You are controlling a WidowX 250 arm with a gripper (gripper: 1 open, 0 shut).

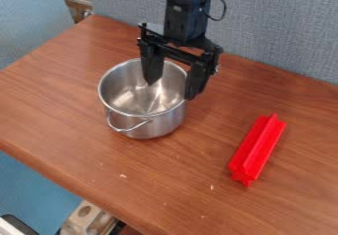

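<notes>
A steel pot (pixel 142 116) with a wire handle stands left of centre on the wooden table (pixel 93 150). My black gripper (pixel 175 74) hangs over the pot, its two fingers apart, the left one above the pot's interior and the right one by its right rim. It is open, with nothing seen between the fingers. A red elongated object (pixel 256 148) lies to the right of the pot, apart from it.
A grey padded wall (pixel 278 32) runs along the back of the table. The table is clear at the far left and in front. Beyond its front left edge are a blue surface (pixel 27 185) and some hardware.
</notes>
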